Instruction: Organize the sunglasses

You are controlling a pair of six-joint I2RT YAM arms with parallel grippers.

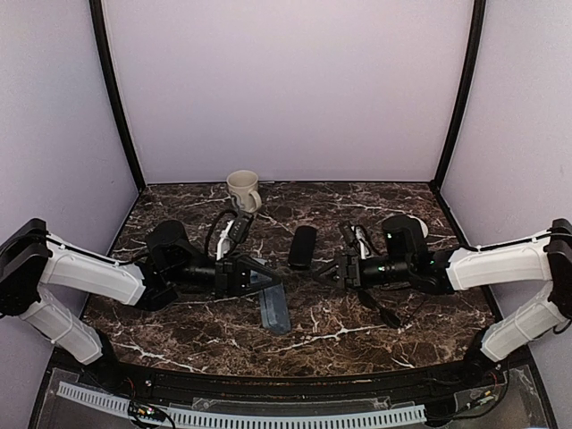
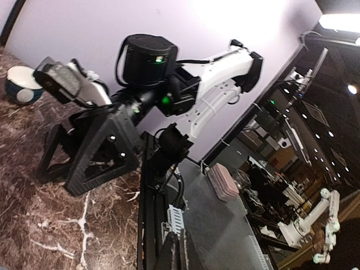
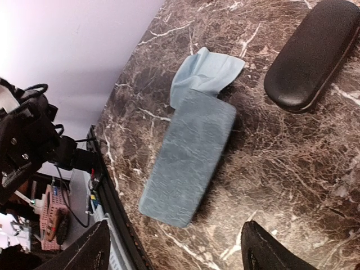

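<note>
A grey-blue flat case [image 1: 274,308] lies on the marble table, a light blue cloth [image 3: 203,73] touching its upper end in the right wrist view. Behind it lies a black oblong case [image 1: 303,246]. My left gripper [image 1: 264,279] is shut above the grey case, nothing visible between its fingers; its fingertips [image 2: 179,250] show at the bottom of the left wrist view. My right gripper [image 1: 329,273] stands part open, its fingers empty, above and right of the grey case. A thin dark item, possibly sunglasses [image 1: 380,308], lies below the right arm, partly hidden.
A white mug [image 1: 243,190] stands at the back left. A white round item [image 1: 416,225] sits at the right behind the right arm. The back and front of the table have bare room; walls bound the back and sides.
</note>
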